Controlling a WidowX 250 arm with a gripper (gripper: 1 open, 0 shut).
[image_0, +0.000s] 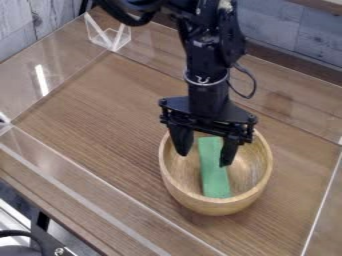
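A light wooden bowl (187, 195) sits on the wooden table toward the lower middle, with a green oblong object (214, 178) lying inside it. My black gripper (203, 145) is directly over the bowl's back part, its fingers spread open to either side above the green object. The green object's back end shows between the fingers; the gripper partly hides the back of the bowl.
The table (94, 120) is bare to the left and at the back. A clear plastic piece (110, 35) stands at the far upper left edge, near a grey wall. A dark cable shows at the bottom left corner.
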